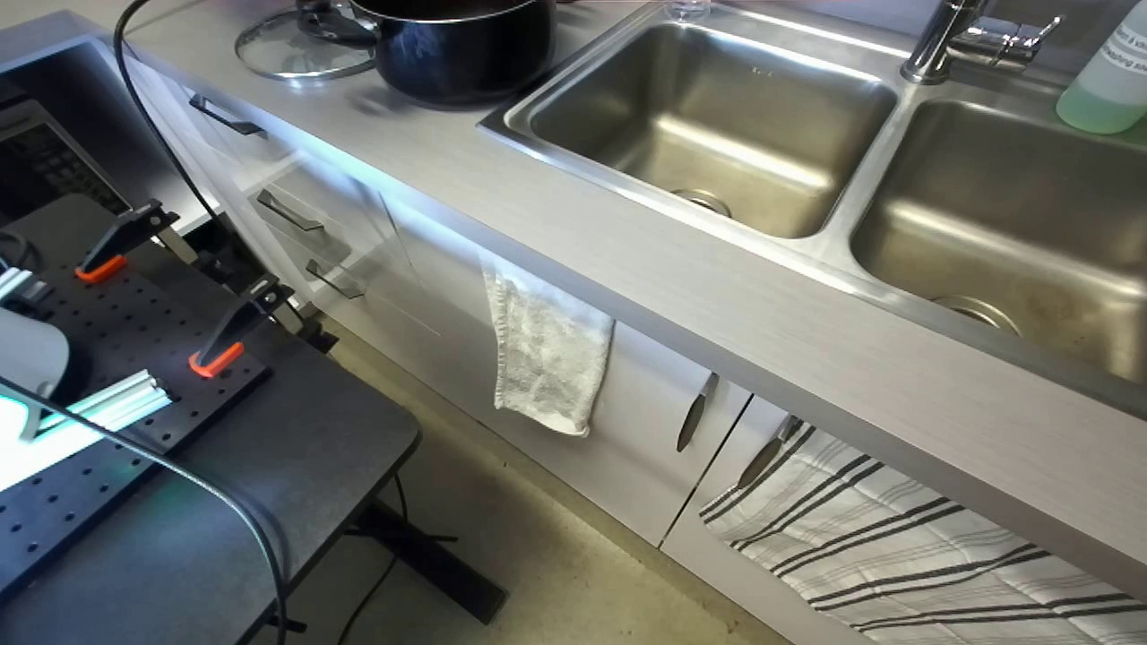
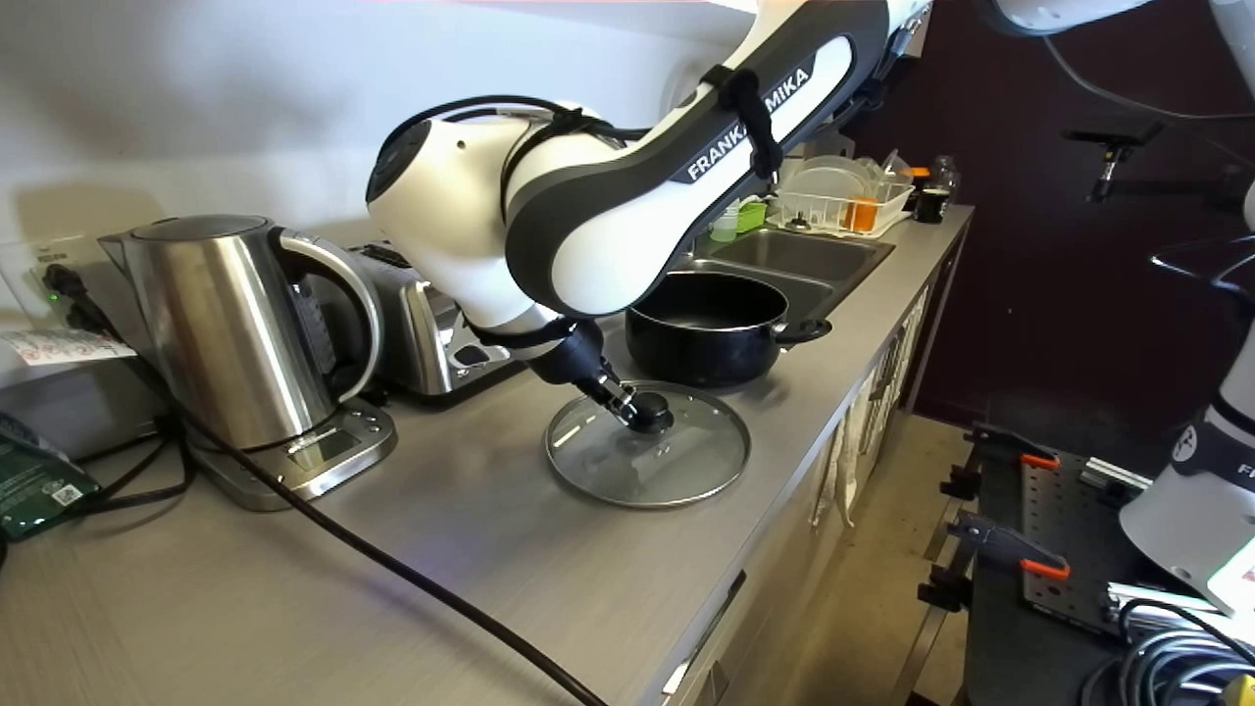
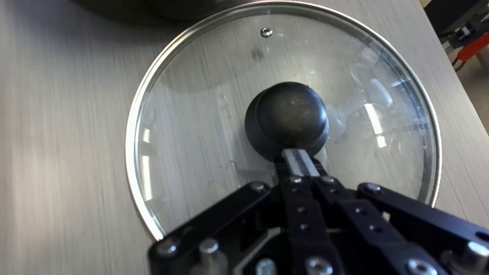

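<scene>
A round glass lid [image 3: 197, 114] with a metal rim lies flat on the counter, its black knob [image 3: 291, 117] standing at the centre. My gripper is shut, fingertips pressed together with nothing between them. The knob is outside the fingers, just beyond their tips in the wrist view; the tips overlap its near edge there. In exterior view 2 the gripper [image 2: 621, 402] comes down from the upper left beside the knob. The black pot [image 2: 706, 324] stands uncovered just behind the lid. Exterior view 1 shows the lid [image 1: 296, 48] left of the pot, partly cut off.
A steel kettle [image 2: 224, 335] and a toaster [image 2: 429, 335] stand along the wall. The double sink [image 1: 710, 118] is past the pot. A black cable [image 2: 388, 565] crosses the counter in front. Bare counter [image 2: 494, 529] lies left of the lid.
</scene>
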